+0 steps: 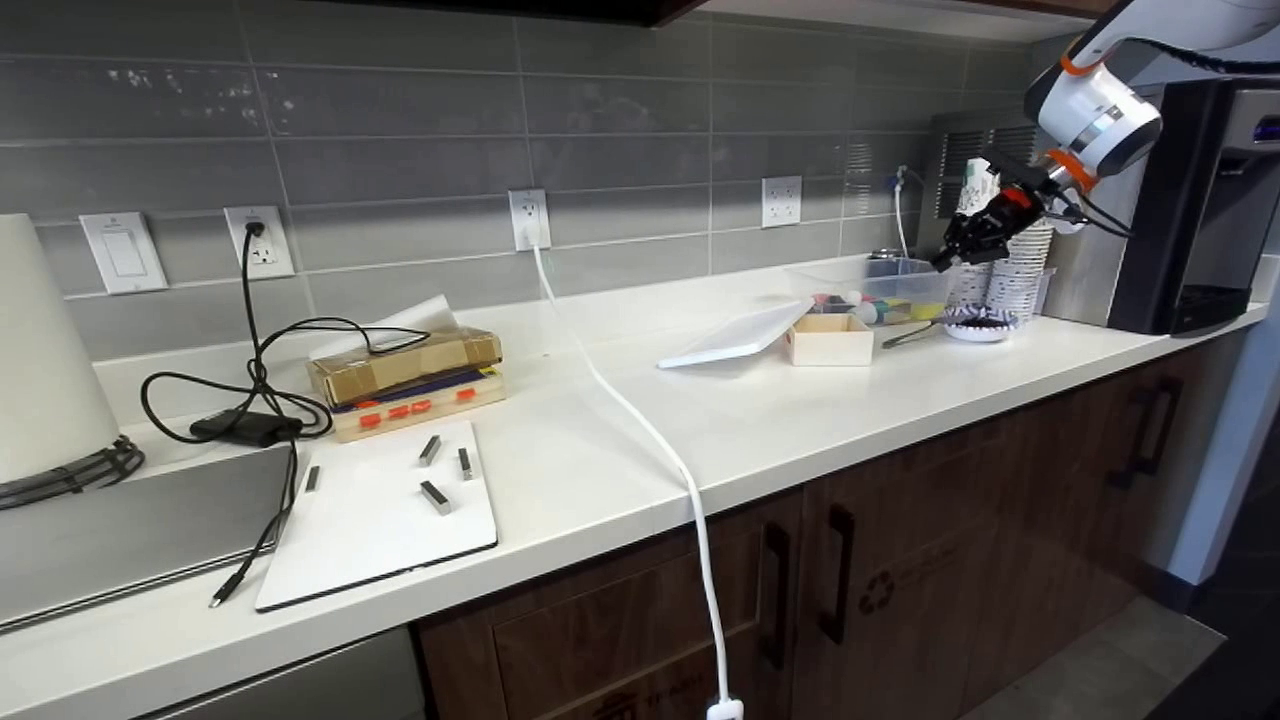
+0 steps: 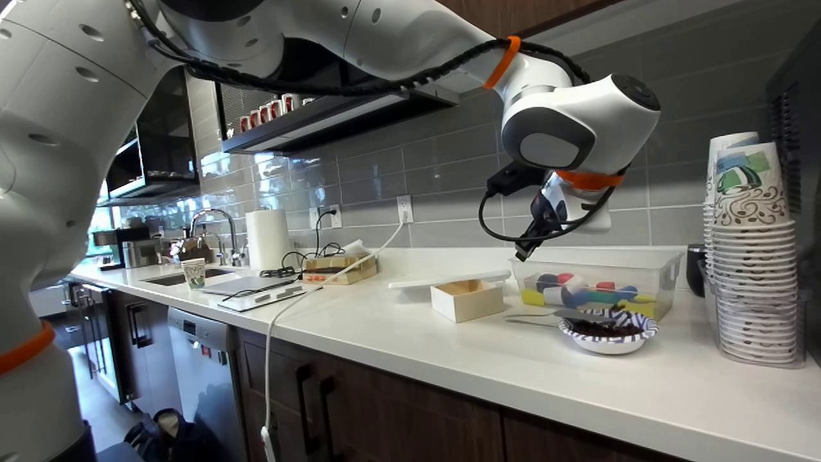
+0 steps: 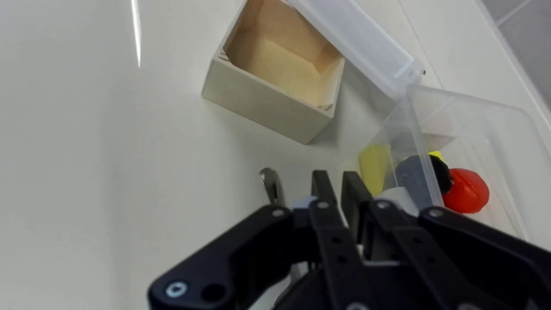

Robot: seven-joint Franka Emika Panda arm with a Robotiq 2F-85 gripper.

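Note:
My gripper hangs above the counter, near the clear bin and the bowl. In the wrist view its two dark fingers stand close together with a narrow gap, and nothing clearly shows between them. In exterior view 2 the fingertips point down, well above the counter. A purple-and-white patterned bowl [image 2: 608, 339] holds dark contents. Across its rim lies a metal utensil [image 2: 573, 314], its handle reaching out to the left. The handle end [image 3: 271, 183] shows beside the fingers in the wrist view; the rest runs hidden beneath the gripper.
An open, empty wooden box [image 2: 465, 301] stands left of the bowl. Behind are the clear bin [image 2: 654, 269] with coloured items and its tilted white lid [image 1: 738, 338]. Tall stacks of paper cups [image 2: 750, 285] rise on the right. The counter's middle is clear apart from a white cable [image 1: 624, 402].

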